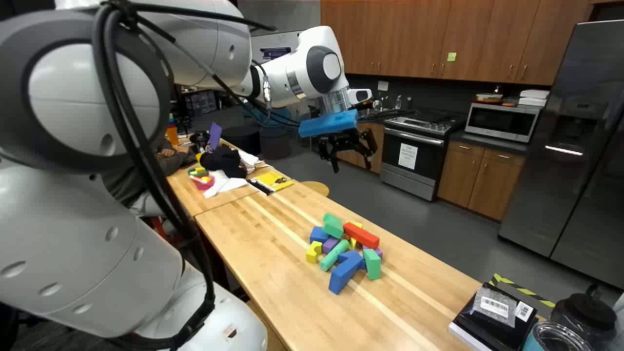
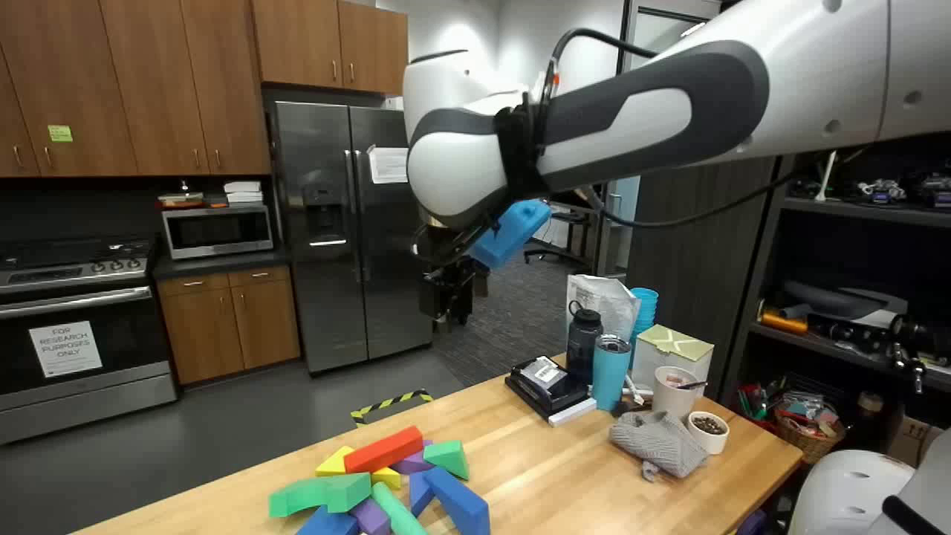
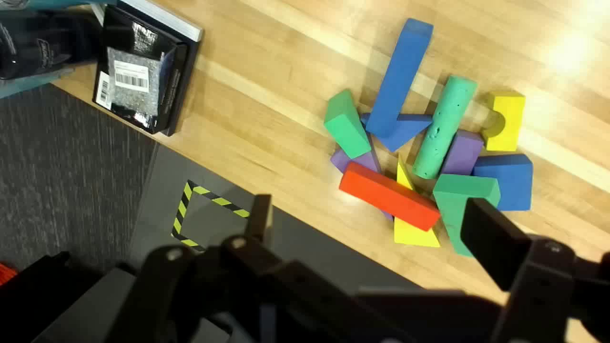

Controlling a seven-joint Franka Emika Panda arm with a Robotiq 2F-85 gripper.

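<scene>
My gripper hangs high above the far edge of the wooden table, its fingers wide apart and empty. In the wrist view, the gripper frames part of a loose pile of coloured blocks far below. Across the pile's near side lies a red block, partly over a yellow triangle. A green cylinder rests between a purple block and a blue triangle. One long blue block leans on that triangle. A yellow notched block sits at the side. One finger partly hides a green block.
At one table end stand a black box, a black bottle, a teal tumbler, a grey cloth and cups. A yellow item and clutter occupy the other end. Bare tabletop surrounds the pile.
</scene>
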